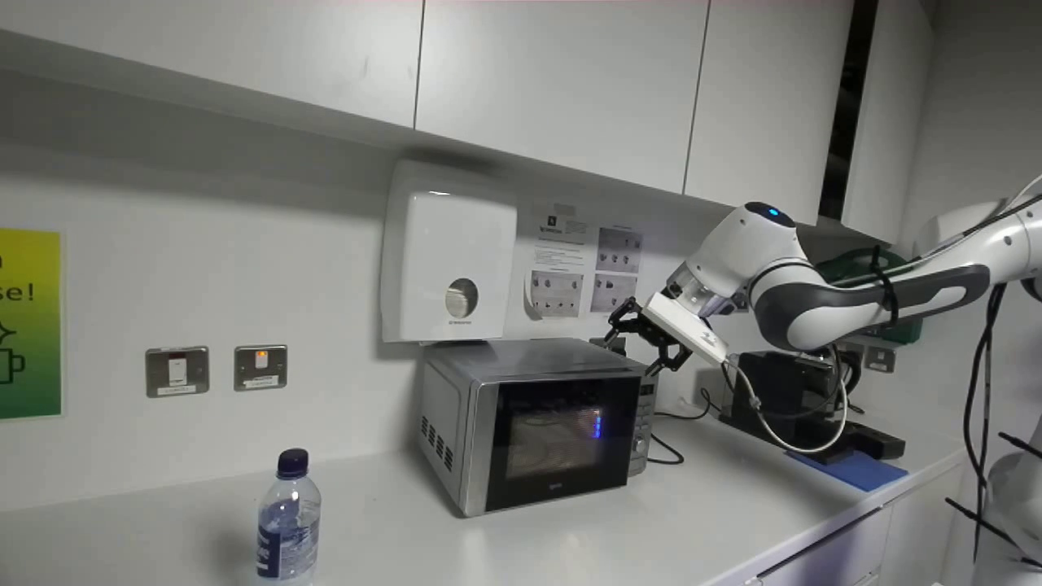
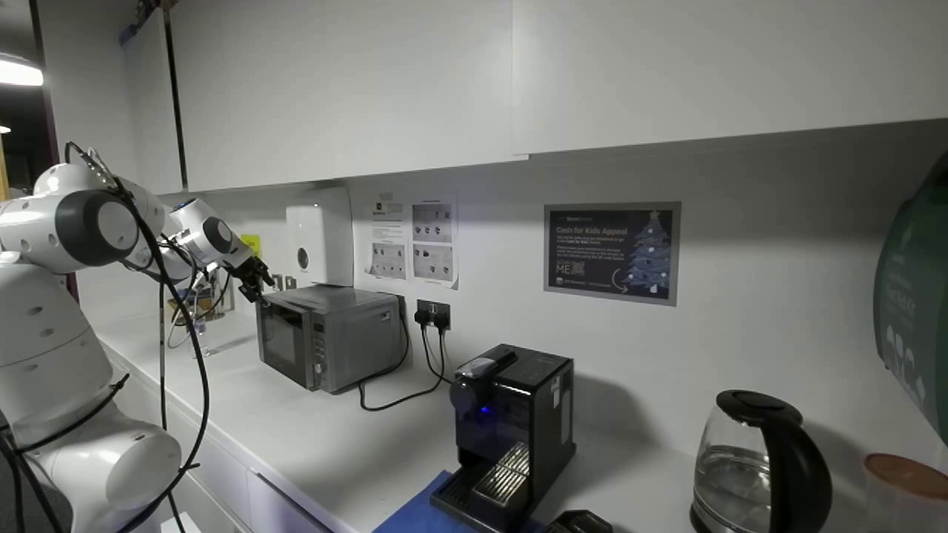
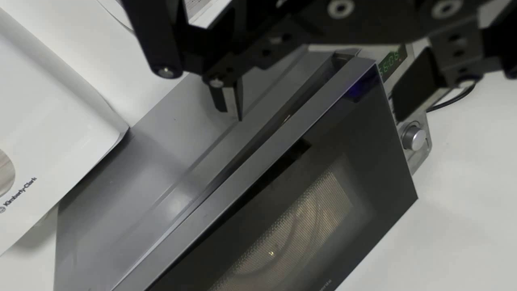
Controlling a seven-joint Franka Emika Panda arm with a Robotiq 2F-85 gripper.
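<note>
On the counter stands a grey microwave (image 1: pixel 454 420) with a dark glass door (image 3: pixel 358 160). A dark gap runs behind the door's top edge in the wrist view, so the door looks slightly ajar. My gripper is open above the door's handle-side corner. One finger (image 3: pixel 234 99) is over the microwave's top and the other (image 3: pixel 417 85) is on the control panel side, with nothing gripped between them. Exterior view 1 puts the gripper (image 1: pixel 632 357) at the microwave's upper right. Whether a fingertip touches the door cannot be told.
A water bottle (image 1: pixel 289 527) stands on the counter left of the microwave, and a paper towel dispenser (image 1: pixel 449 254) hangs behind it. To the other side are a coffee machine (image 2: pixel 551 417) and a kettle (image 2: pixel 733 471). Cabinets (image 1: pixel 566 78) overhang the arm; the counter front is clear.
</note>
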